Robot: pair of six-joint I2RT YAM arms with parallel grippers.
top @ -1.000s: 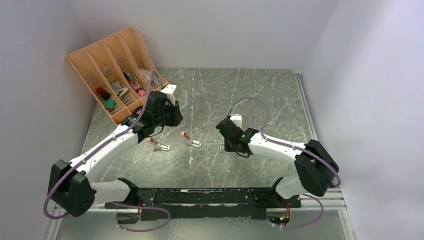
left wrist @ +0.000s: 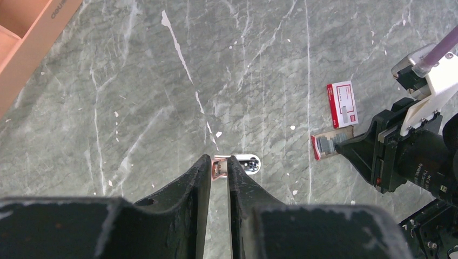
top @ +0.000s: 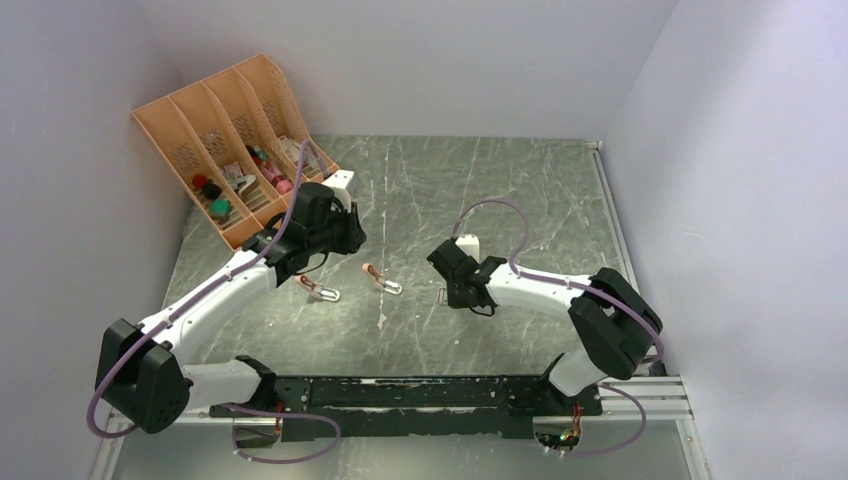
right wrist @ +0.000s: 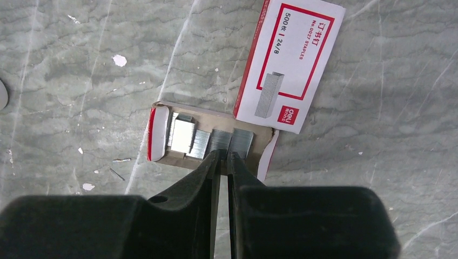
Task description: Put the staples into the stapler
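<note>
Two opened staplers lie on the marble table in the top view, one on the left (top: 318, 290) and one nearer the middle (top: 383, 280). In the left wrist view, a stapler (left wrist: 251, 163) shows just beyond my left gripper, which hangs above the table, slightly open and empty. An open staple tray (right wrist: 181, 154) holds several grey staple strips (right wrist: 199, 143) lying side by side. My right gripper is at these strips, its fingertips a narrow gap apart. Whether they touch a strip is unclear.
A white and red staple box (right wrist: 297, 48) lies against the tray's far side. Loose staples (right wrist: 117, 174) and white specks are scattered left of it. At the back left stands an orange divided organizer (top: 150, 115) with assorted items. The table's back right is clear.
My right arm has shifted slightly left in the top view, its gripper moving a little over the staple tray. The left arm and both staplers have stayed still.
</note>
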